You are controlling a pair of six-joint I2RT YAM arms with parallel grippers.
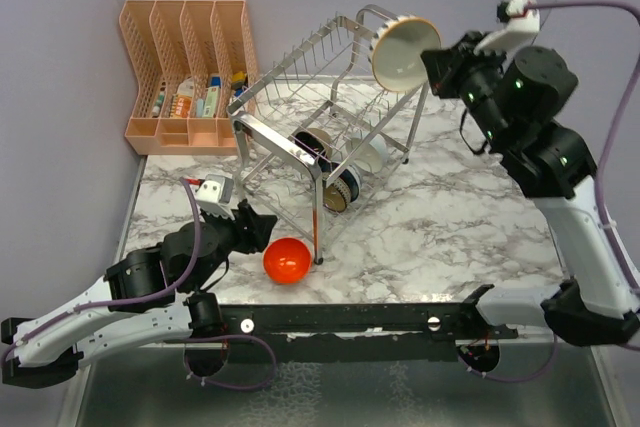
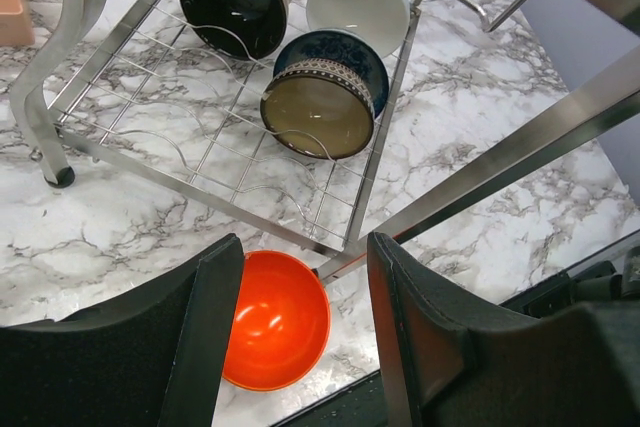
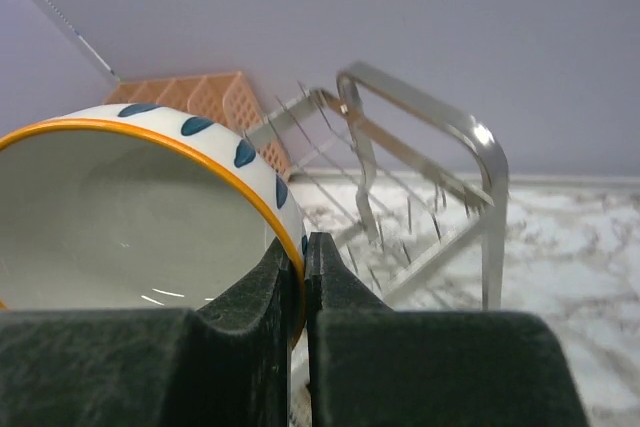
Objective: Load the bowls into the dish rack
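My right gripper [image 1: 440, 67] is shut on the rim of a cream bowl [image 1: 400, 52] with orange edge and blue marks, raised at the upper back right of the metal dish rack [image 1: 280, 147]. The bowl fills the left of the right wrist view. A black bowl [image 2: 230, 12], a white bowl [image 2: 355, 2], a blue bowl [image 2: 340, 52] and an olive bowl [image 2: 315, 122] rest on the lower tier. My left gripper stands open above the front left, near an orange bowl [image 2: 280, 322] on the counter.
A peach organiser [image 1: 190, 127] with small items stands at the back left. Walls bound the counter at back and sides. The marble counter [image 1: 460, 247] is clear at the right.
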